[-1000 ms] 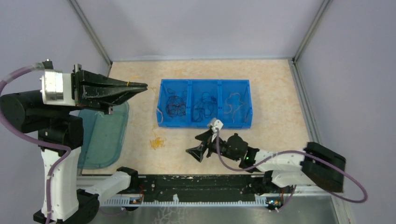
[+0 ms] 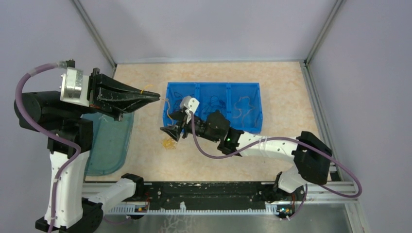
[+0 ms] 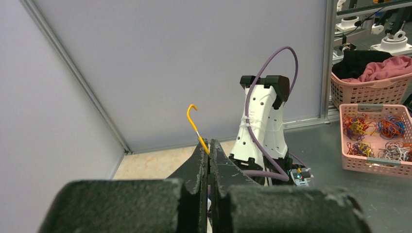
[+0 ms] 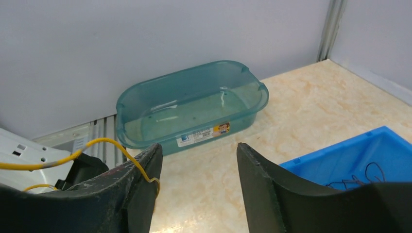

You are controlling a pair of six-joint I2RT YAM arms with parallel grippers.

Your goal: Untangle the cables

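My left gripper [image 2: 156,96] is raised and shut with the yellow cable [image 3: 190,116] at its fingertips; the cable's end curls up in the left wrist view and hangs down in the top view toward my right gripper. That gripper stands part open over the blue bin's left side, the strand [image 4: 115,143] crossing its left finger in the right wrist view. A yellow heap [image 2: 169,143] lies on the table below.
The blue three-compartment bin [image 2: 245,90] holds dark and pale cables. A teal tray [image 2: 104,150] sits at the left. Table space is clear at the right and behind the bin.
My right gripper has risen and moved left to the hanging yellow cable. My left gripper moved slightly right.
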